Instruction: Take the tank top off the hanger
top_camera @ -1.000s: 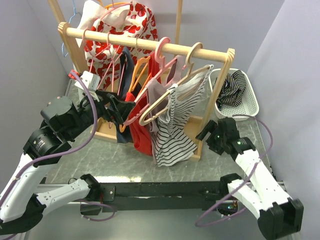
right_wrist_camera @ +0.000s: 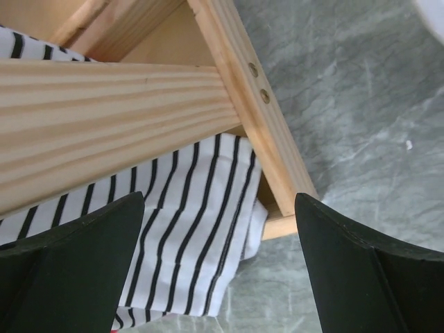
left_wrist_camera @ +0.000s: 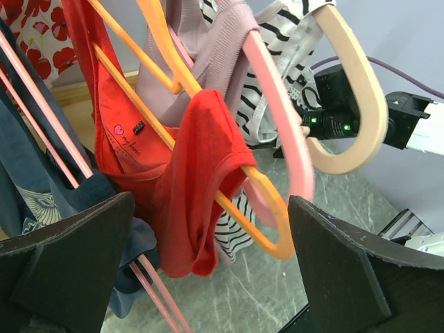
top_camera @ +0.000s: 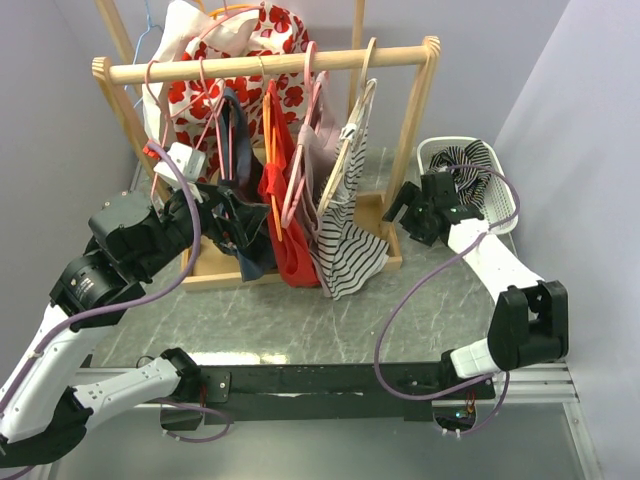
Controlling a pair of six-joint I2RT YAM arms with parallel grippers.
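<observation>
A black-and-white striped tank top (top_camera: 350,250) hangs at the rack's right side on a beige hanger (top_camera: 335,175); one strap hangs lower along it. My left gripper (top_camera: 255,222) stands open beside the hanging clothes. In the left wrist view, the end of an orange hanger (left_wrist_camera: 281,239) and a red garment (left_wrist_camera: 201,173) appear between its spread fingers. At the rack's right foot, my right gripper (top_camera: 398,212) is open. Its wrist view shows striped cloth (right_wrist_camera: 194,229) beneath a wooden rail (right_wrist_camera: 125,118), neither visibly gripped.
The wooden rack (top_camera: 270,66) also carries a mauve knit on a pink hanger (top_camera: 290,195) and a dark blue garment (top_camera: 240,150). A white basket (top_camera: 428,150) holding striped cloth stands right of it. Bare grey tabletop (top_camera: 300,325) lies in front.
The rack's right end has swung backward, and the hanging clothes have shifted with it. My right arm has moved back and slightly left alongside the rack; the left arm looks still.
</observation>
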